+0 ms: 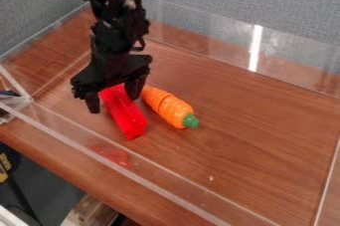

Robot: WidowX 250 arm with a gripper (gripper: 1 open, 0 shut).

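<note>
My black gripper is lowered over a red elongated block on the wooden tabletop, its fingers straddling the block's upper end. Whether they grip it is hard to tell. An orange toy carrot with a green top lies just to the right of the red block, pointing toward the lower right.
Clear plastic walls edge the wooden surface at the back, left and right. The right half of the surface is free. Cables and some objects sit outside the left edge.
</note>
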